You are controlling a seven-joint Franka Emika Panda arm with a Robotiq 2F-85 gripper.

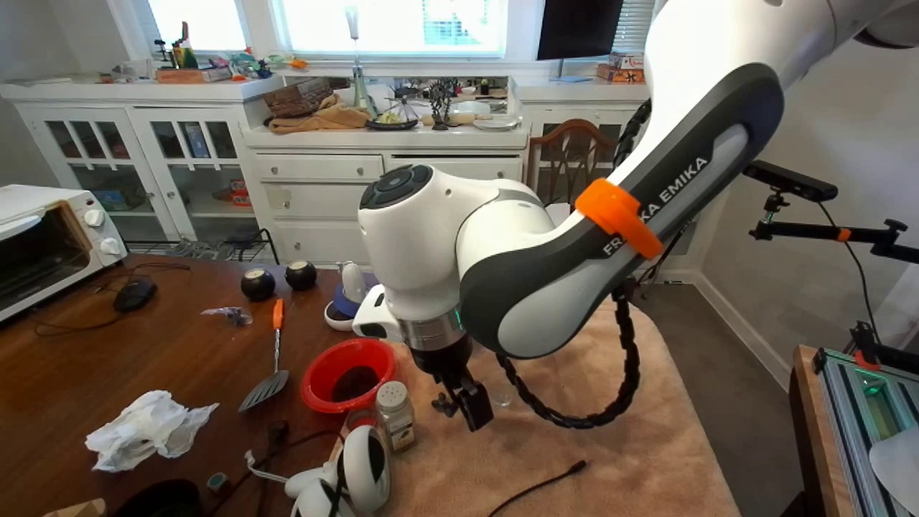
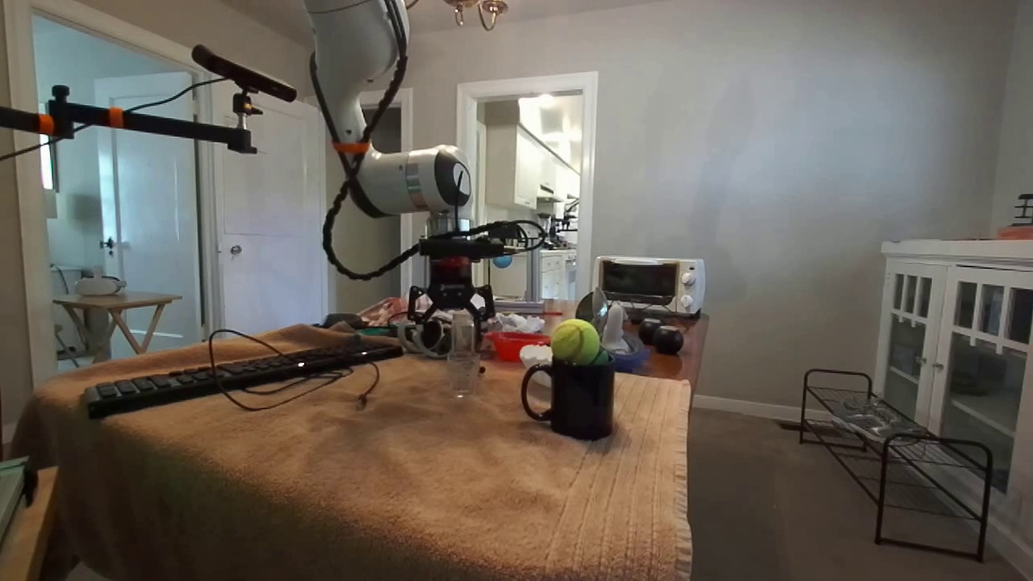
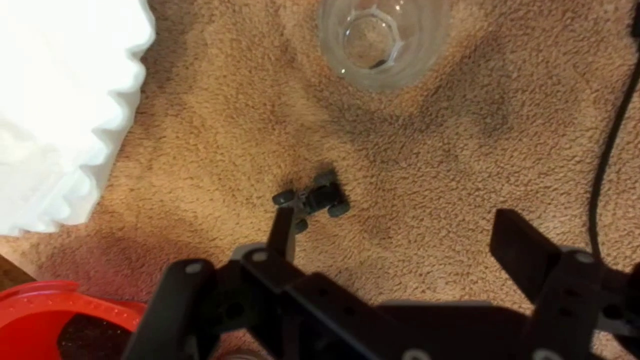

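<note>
A small black toy car [image 3: 321,197] lies on the tan towel [image 3: 420,180], in the wrist view just beyond the left fingertip of my gripper. The fingers are wide apart with only towel between them. In the first exterior view the gripper [image 1: 469,409] hangs low beside the toy car [image 1: 444,405]; whether a finger touches it I cannot tell. A clear glass [image 3: 384,42] stands farther out on the towel, partly behind the gripper in the first exterior view. A white fluted dish [image 3: 54,114] is at the wrist view's upper left.
A red bowl [image 1: 320,398] and a shaker with a perforated lid [image 1: 396,418] stand left of the gripper, close by. A black mug [image 2: 583,397] holds a tennis ball [image 2: 575,340]. A keyboard [image 2: 242,373] and a cable [image 1: 538,484] lie on the towel.
</note>
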